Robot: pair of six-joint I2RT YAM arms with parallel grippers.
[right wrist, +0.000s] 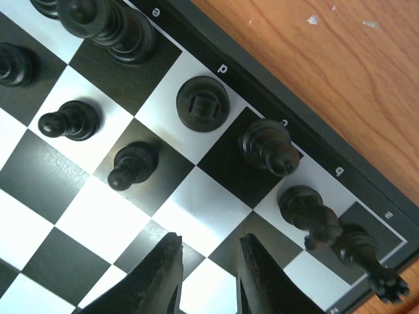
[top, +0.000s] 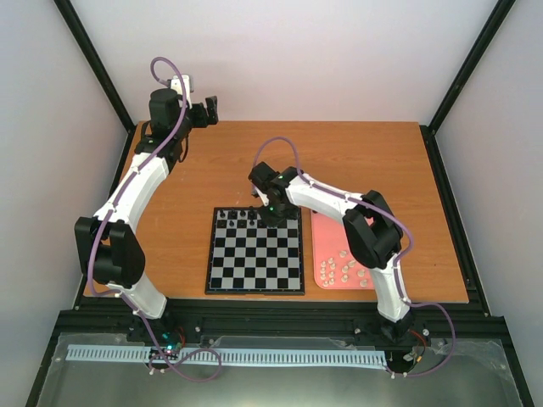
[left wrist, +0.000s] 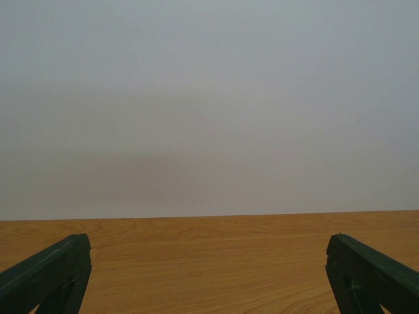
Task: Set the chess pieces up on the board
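Observation:
The chessboard (top: 254,254) lies on the table with dark pieces along its far edge. In the right wrist view, a pawn (right wrist: 134,165) stands on a dark square beside another pawn (right wrist: 71,121). Along the lettered edge stand a round-topped piece (right wrist: 203,103), a bishop-like piece (right wrist: 270,145), a knight-like piece (right wrist: 309,214) and a rook-like piece (right wrist: 366,252). My right gripper hovers over the board, partly open, nothing between its fingers. From the top, its arm hides part of the back rows. High at the back left, my left gripper is wide open and empty.
Right of the board, a pink tray (top: 327,237) holds several pale pieces (top: 345,267), partly under the right arm. The table (top: 187,263) is bare left of the board and behind it. Most of the board's near side is empty.

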